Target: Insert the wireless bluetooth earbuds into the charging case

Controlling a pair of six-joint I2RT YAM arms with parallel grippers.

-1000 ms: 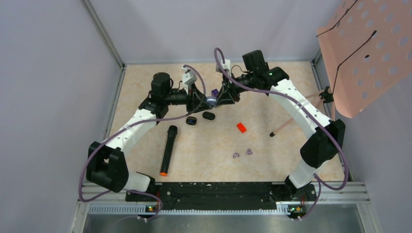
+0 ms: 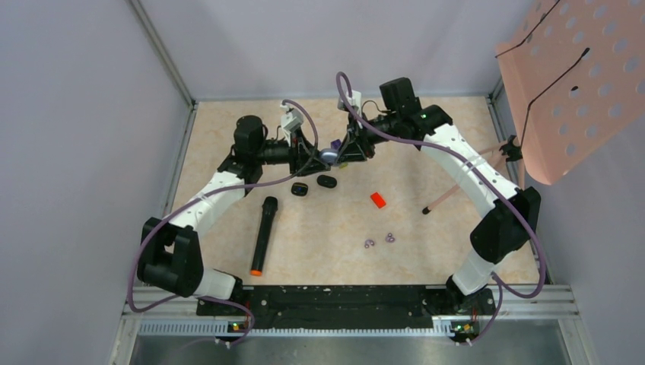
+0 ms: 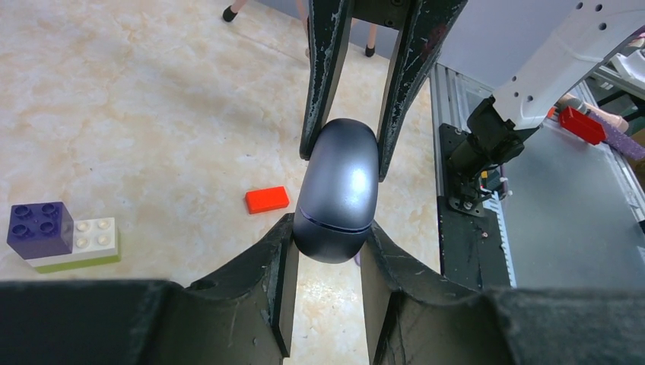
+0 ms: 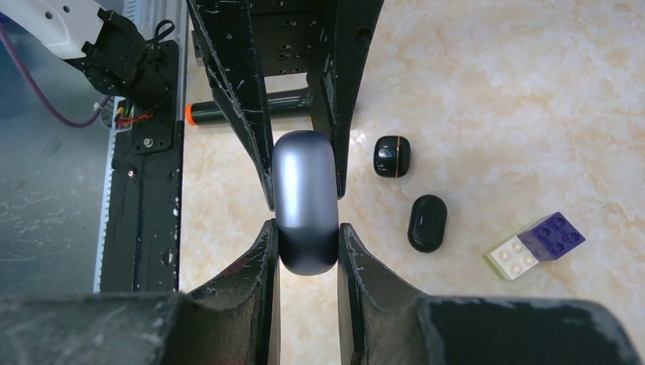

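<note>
A glossy blue-grey charging case is held in the air between my two grippers, its lid seam showing as a closed line. In the left wrist view, the fingertips of my left gripper press on the near end of the case. My right gripper's fingers flank its far end. The right wrist view shows my right gripper shut on the other end of the case. Two small purplish earbuds rest apart on the table near the front.
Two black rounded cases lie below the grippers. A black microphone is at the left, a red block right of centre. Purple and white bricks sit behind. The front middle of the table is mostly clear.
My left gripper has shifted slightly left and the case between the grippers is a little more exposed. The right arm looks almost unmoved. Objects on the table are unchanged.
</note>
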